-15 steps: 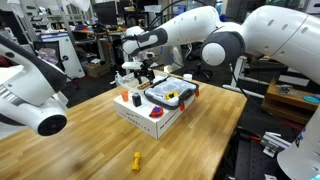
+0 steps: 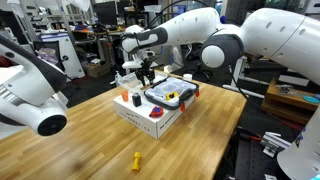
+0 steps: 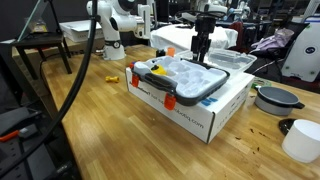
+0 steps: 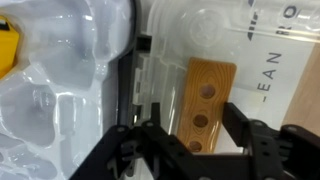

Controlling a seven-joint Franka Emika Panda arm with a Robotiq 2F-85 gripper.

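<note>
In the wrist view, a brown wooden block [image 4: 207,100] with several round holes lies beside a clear plastic edge. My gripper is over it with its fingers apart, one on each side. A gap shows between the left finger and the block, while the right finger [image 4: 235,122] is close to its right edge. In the exterior views, the gripper [image 2: 147,82] points down at the far side of the white box [image 2: 142,118]. The compartment tray [image 3: 180,75] rests on that box. Its small size there hides the block.
A yellow thing [image 4: 8,45] sits in a tray compartment. An orange cup [image 2: 125,97] and a red-and-blue item [image 2: 156,113] are on the box. A metal pot [image 3: 276,101] and a white mug [image 3: 302,141] stand beside it. The near table is mostly clear.
</note>
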